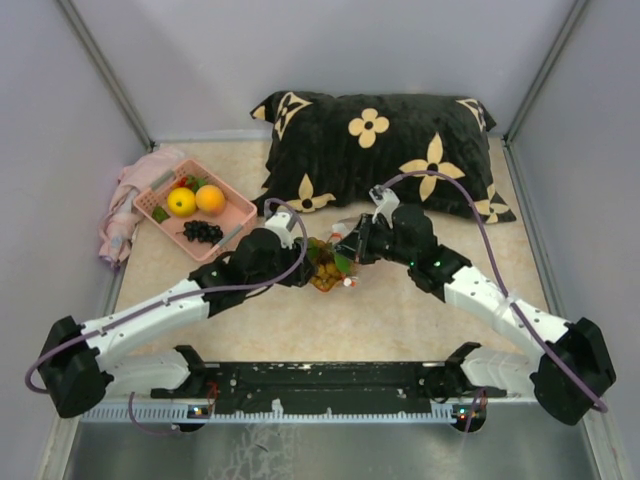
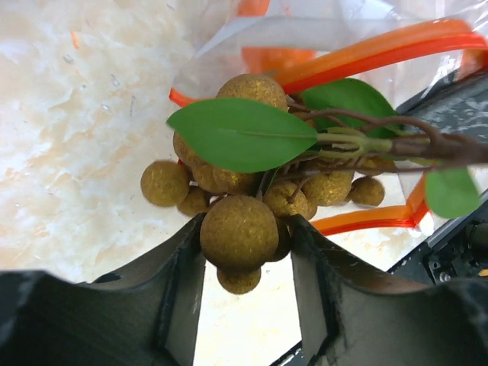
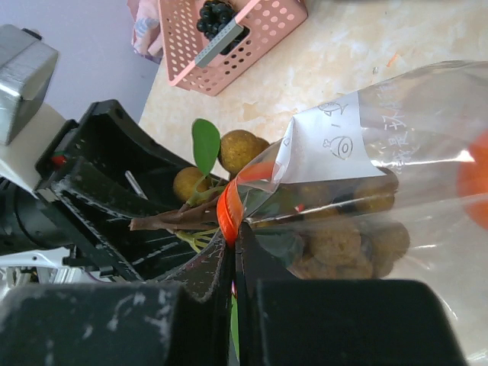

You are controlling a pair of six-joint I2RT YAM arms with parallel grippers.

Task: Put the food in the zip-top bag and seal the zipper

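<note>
A clear zip top bag (image 3: 412, 229) with orange edging holds brown longan-like fruit (image 1: 326, 268), some of it spilling at the opening, with green leaves (image 2: 242, 134) and twigs over it. My left gripper is part open around a round fruit (image 2: 239, 232) at the cluster's end; whether it grips it is unclear. My right gripper is shut on the bag's orange edge (image 3: 229, 212), with the bag stretching away to the right in its wrist view.
A pink basket (image 1: 239, 213) with oranges, grapes and other produce sits at the back left beside a pink cloth (image 1: 130, 190). A large black pillow (image 1: 370, 155) fills the back. The front counter (image 1: 420, 330) is clear.
</note>
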